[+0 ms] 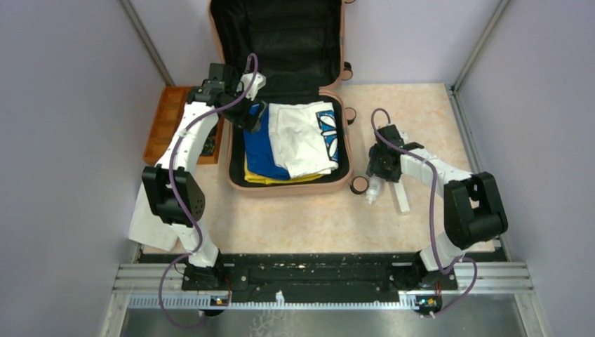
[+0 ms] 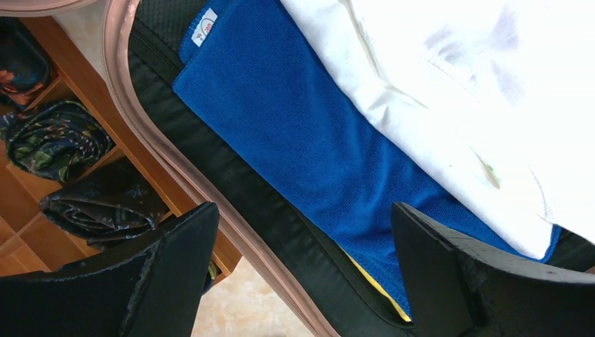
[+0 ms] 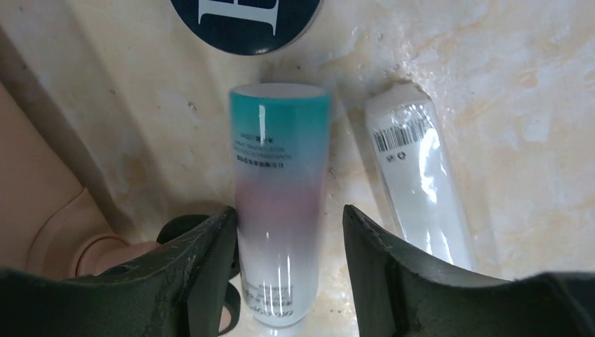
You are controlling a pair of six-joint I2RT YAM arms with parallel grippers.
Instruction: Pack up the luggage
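Observation:
The open suitcase (image 1: 288, 188) holds folded blue cloth (image 2: 295, 140), yellow cloth (image 1: 266, 179) and white cloth (image 1: 298, 137). My left gripper is open above the blue cloth and the suitcase's left edge, nothing between its fingers. My right gripper is open around a teal-and-pink bottle (image 3: 281, 154), its left fingertip at the bottle's side. A white package (image 3: 421, 175) lies right of the bottle, a dark round lid (image 3: 242, 17) beyond its top.
A wooden divider box (image 1: 158, 133) with rolled dark items stands left of the suitcase. A white cloth (image 1: 151, 221) lies at front left; a round compact (image 1: 359, 185) sits beside the bottle. The front middle of the table is clear.

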